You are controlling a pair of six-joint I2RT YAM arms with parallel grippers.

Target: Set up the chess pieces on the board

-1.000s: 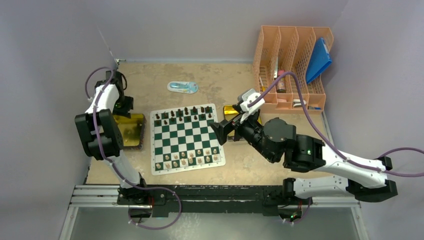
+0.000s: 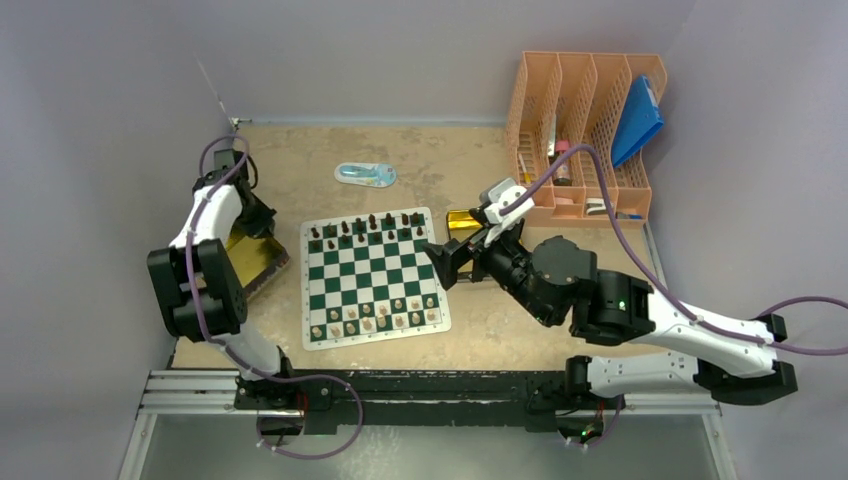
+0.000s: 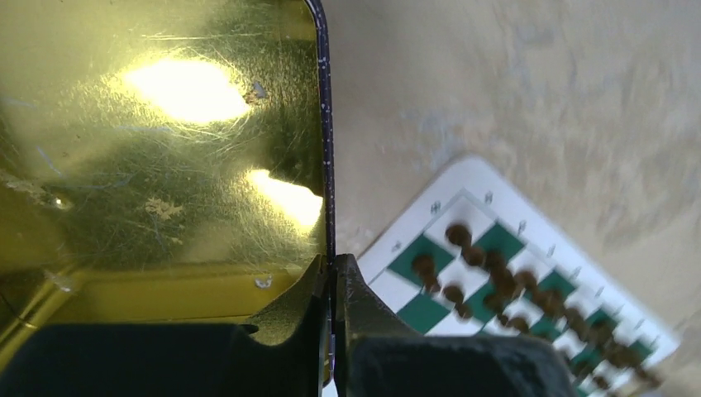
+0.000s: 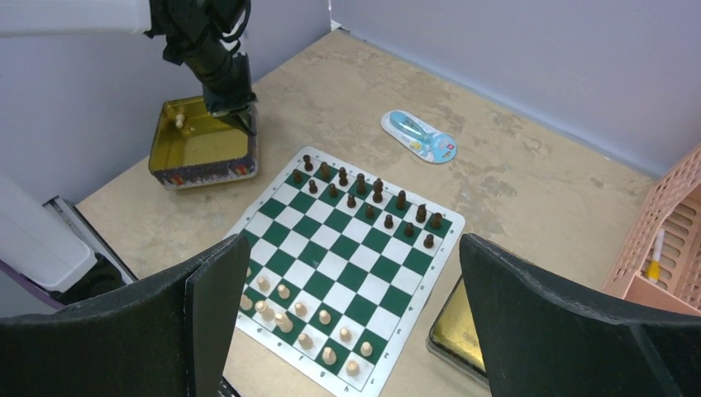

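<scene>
The chessboard (image 2: 371, 277) lies mid-table, dark pieces (image 4: 361, 184) standing along its far rows, light pieces (image 4: 325, 316) along the near rows. At the left, my left gripper is shut on the rim (image 3: 324, 99) of a gold tray (image 2: 248, 262), or right over it; I cannot tell if it grips it. One light piece (image 4: 180, 119) is in that tray. My right gripper stands open above the board's right side, nothing visible between its fingers.
A second gold tray (image 4: 453, 331) lies right of the board. A pink organizer (image 2: 540, 90) stands at the back right, and a blue blister pack (image 2: 365, 174) lies behind the board. The back middle is mostly clear.
The left arm has moved right and slightly toward the front, and the left tray appears turned askew. The right arm has shifted slightly. The board looks unchanged.
</scene>
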